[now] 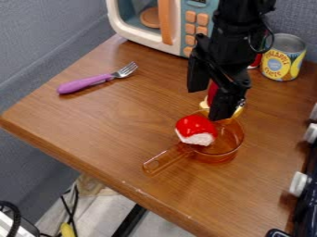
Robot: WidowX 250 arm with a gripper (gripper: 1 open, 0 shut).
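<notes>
My black gripper (pixel 209 97) hangs over the wooden table, behind the amber transparent pot (pixel 217 150), which holds a red and white round object (pixel 196 131). Part of a red object (pixel 213 89) shows behind my fingers, with something yellow beneath it. Whether my fingers are open or shut on anything is unclear.
A purple-handled fork (pixel 93 80) lies at the left. A toy microwave (pixel 158 18) stands at the back, a can (pixel 283 57) at the back right. A black object with white knobs lines the right edge. The left part of the table is mostly clear.
</notes>
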